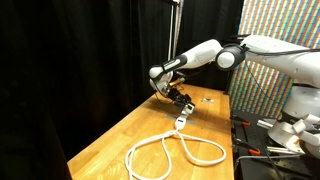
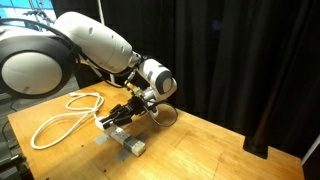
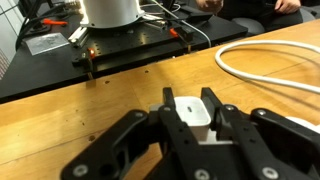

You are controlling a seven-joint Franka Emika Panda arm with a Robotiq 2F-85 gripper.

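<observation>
My gripper is shut on a white block-like piece, which shows between its two dark fingers in the wrist view. In exterior view 2 a long white strip with grey patches lies at the tabletop just below the gripper. Its white cord loops away across the wood. From exterior view 1, the strip's white end shows beneath the gripper, with the cord curling toward the near side. The fingers hide much of the gripped part.
Bare wooden table stretches out on the strip's far side from the cord. The robot's base stands at the table's side, near a black platform with cables and small tools. Black curtains hang behind.
</observation>
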